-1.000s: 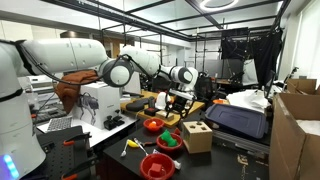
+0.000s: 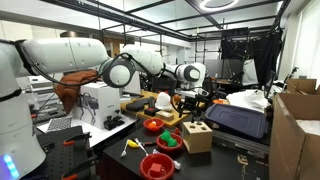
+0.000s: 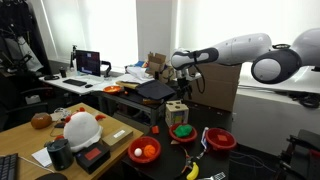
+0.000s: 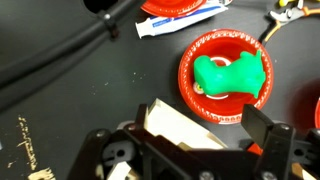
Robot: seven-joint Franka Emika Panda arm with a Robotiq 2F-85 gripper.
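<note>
My open gripper hangs over the far side of a light wooden block with holes in its top. In the wrist view the gripper has its fingers spread wide, and part of the pale block shows below and between them. Just beyond the block in that view is a red bowl holding a green soft-looking object. Nothing is gripped. In exterior view 2 the block stands upright behind the bowl with the green object.
Further red bowls stand nearby, one in front and one at the back left. A white and blue tube and orange-handled pliers lie on the dark table. A tall cardboard box borders the right side.
In exterior view 1 my gripper has shifted slightly right, from beside the block to over its top edge. The block and bowls have not visibly moved.
</note>
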